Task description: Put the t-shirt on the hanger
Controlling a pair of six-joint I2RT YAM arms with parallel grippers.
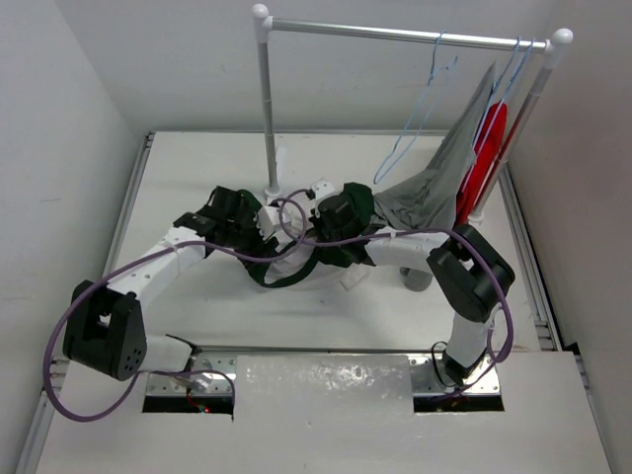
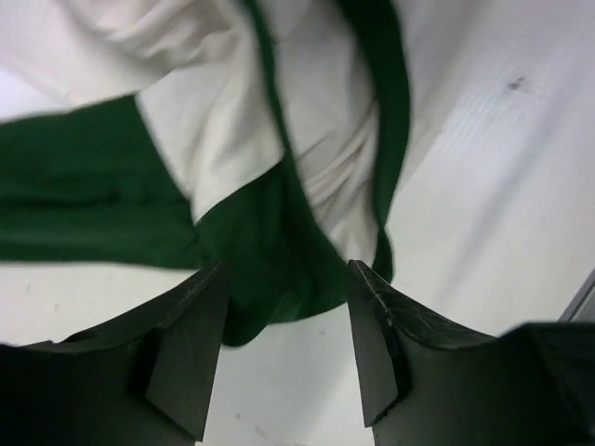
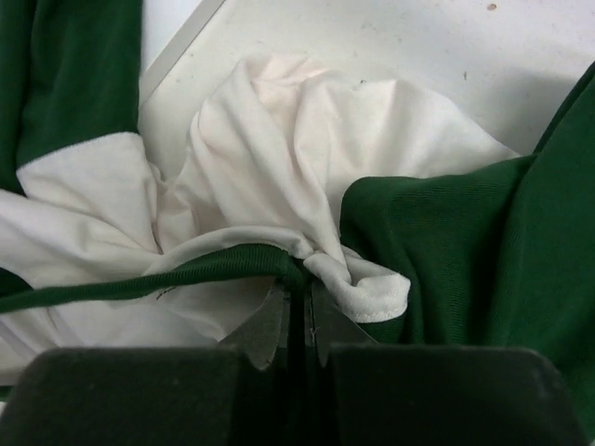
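Observation:
The green-and-white t shirt (image 1: 355, 202) lies crumpled on the white floor of the workspace, under both grippers. In the left wrist view, my left gripper is part open over its green edge (image 2: 390, 121), fingers apart, with nothing clearly held between them. My right gripper is shut on a green ribbed band (image 3: 223, 269) of the shirt, beside bunched white fabric. Light blue hangers (image 1: 415, 118) hang from the rail above, empty at the middle.
The metal rail (image 1: 355, 30) stands across the back. A grey garment (image 1: 425, 188) and a red one (image 1: 489, 138) hang at right. The floor at left is clear.

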